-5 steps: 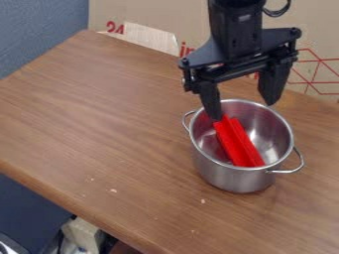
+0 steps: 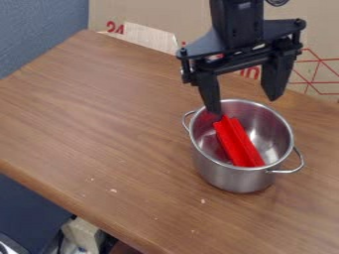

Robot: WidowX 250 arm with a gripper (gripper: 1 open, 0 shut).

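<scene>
A steel pot [image 2: 243, 174] with two side handles stands on the wooden table toward the right, holding a red elongated object [image 2: 236, 140] that leans inside it. My black gripper [image 2: 243, 95] hangs over the pot's rim, its two fingers spread wide apart with nothing visible between them.
The bare wooden table [image 2: 99, 109] is clear to the left of the pot. Behind the table are pale cardboard panels [image 2: 146, 35] with red print. A blue-grey surface lies beyond the table's left edge, and a darker floor shows below it.
My gripper has shifted very slightly to the right. The pot and red object look unchanged.
</scene>
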